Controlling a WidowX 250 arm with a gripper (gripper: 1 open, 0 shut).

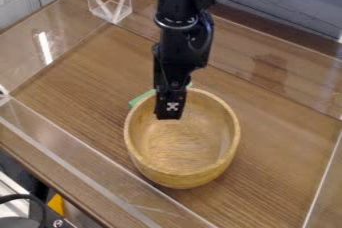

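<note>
My gripper (170, 104), black, hangs from the top centre over the back part of a large yellow-tan bowl (190, 161), its fingers pointing down. It is open. The bowl looks empty. A small green item (140, 99) lies behind the bowl at its left, partly hidden by the bowl and gripper.
The wooden table (273, 152) is clear to the right and left. A clear plastic piece (110, 2) sits at the back left corner. Black cable and something yellow show at the lower left edge.
</note>
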